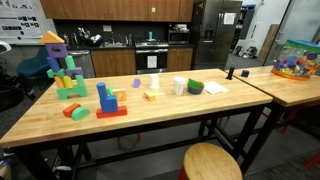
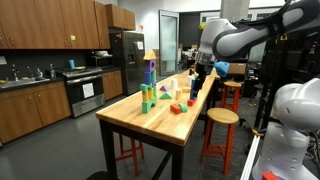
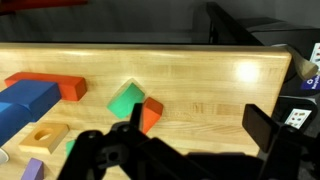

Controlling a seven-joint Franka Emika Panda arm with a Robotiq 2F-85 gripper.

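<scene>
My gripper hangs over the table's edge in the wrist view, open, its dark fingers wide apart with bare wood between them. Beside the left finger lie a green block and a red-orange block. Farther left are a blue block, a long red block and a yellow block with a hole. A purple block shows at the lower left. In exterior view 1, a stacked tower of green, blue and purple pieces has an orange triangular piece near its top.
Across the wooden table stand a white cup, a green bowl and yellow pieces. A stool is in front. The table's front right is clear. The arm reaches in from the right.
</scene>
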